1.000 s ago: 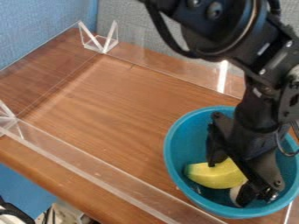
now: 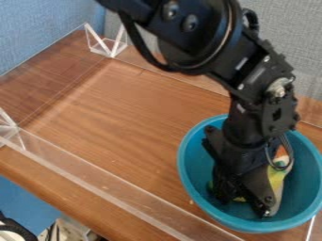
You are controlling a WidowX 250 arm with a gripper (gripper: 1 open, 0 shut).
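My black gripper (image 2: 242,184) reaches down into a teal bowl (image 2: 194,173) at the lower right of the camera view. Behind its fingers a yellow object (image 2: 278,177) shows in part, largely hidden by the gripper. The fingers are hard to make out.
The wooden tabletop (image 2: 101,122) is bare to the left of the bowl. Clear plastic strips edge it, with a clear bracket (image 2: 105,38) at the back left. A blue padded wall and a grey wall stand behind.
My gripper has shifted left within the bowl and now covers much of the yellow object, which showed at its left earlier and now shows at its right. The gripper's fingers have closed without catching the yellow object, and there is nothing between them.
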